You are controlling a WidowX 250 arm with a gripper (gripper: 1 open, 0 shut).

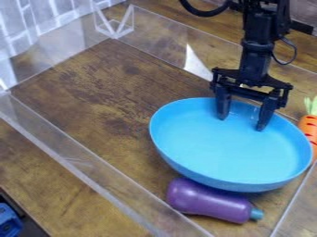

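Observation:
A large light blue plastic dish (227,153) fills the lower right of the wooden surface. My black gripper (244,107) reaches down at the back of the dish, its fingers over and inside the far rim; whether they are closed on anything I cannot tell. In front of the dish lies a purple toy eggplant (210,201) with a pale teal tip. An orange toy carrot (309,134) is partly visible at the right edge, beside the dish.
Clear plastic walls border the wooden board (99,97). The left and middle of the board are bare. A small blue object (6,221) sits outside at the bottom left.

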